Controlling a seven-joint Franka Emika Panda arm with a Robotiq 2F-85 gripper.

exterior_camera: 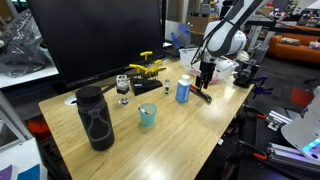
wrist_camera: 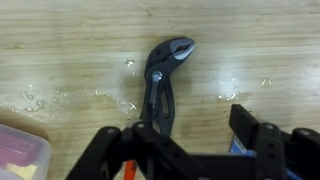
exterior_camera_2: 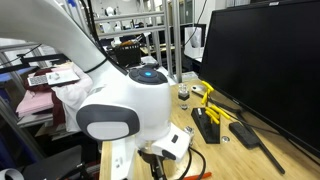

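A pair of dark pliers [wrist_camera: 160, 82] lies on the wooden table, its head toward the top of the wrist view and a strip of orange-red handle [wrist_camera: 130, 171] low in that view. My gripper hangs over the table with its fingers apart and nothing held between them. The left finger [wrist_camera: 150, 145] overlaps the lower handle in this view, so I cannot tell whether it touches. In exterior view 1 the pliers [exterior_camera: 203, 97] show as a small dark shape just below the white arm, right of a blue bottle [exterior_camera: 183, 91].
A light-blue cup [exterior_camera: 147, 115], a black cylindrical bottle [exterior_camera: 95, 118] and a glass grinder [exterior_camera: 123, 89] stand farther left. Yellow-handled tools [exterior_camera_2: 212, 98] sit in a rack before the black monitor [exterior_camera_2: 265, 60]. A clear bin [wrist_camera: 22, 152] borders the wrist view. The front table middle is clear.
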